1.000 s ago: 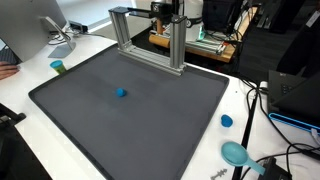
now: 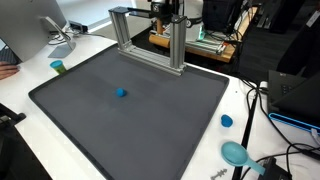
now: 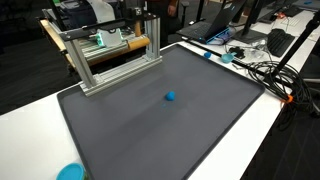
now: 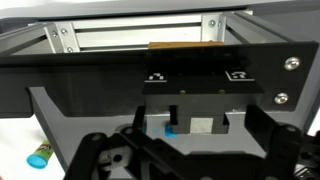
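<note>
In the wrist view my gripper stands open beside a black bar of a metal-framed rack (image 4: 60, 104). A black block with two small marker patterns (image 4: 200, 86) and a tan strip (image 4: 187, 45) show in front of it; whether the fingers touch the block I cannot tell. The same rack (image 2: 152, 55) stands at the back edge of the dark board (image 2: 130, 115), and my gripper is hard to make out there. On the board lies a small blue object (image 2: 121, 92), also in the second exterior view (image 3: 170, 96) and partly hidden in the wrist view.
A green cup (image 2: 58, 67) stands off the board's far left corner. To the right lie a blue piece (image 2: 227, 121) and a teal ladle-like dish (image 2: 238, 155). Cables (image 3: 285, 75) clutter one side. Most of the board is bare.
</note>
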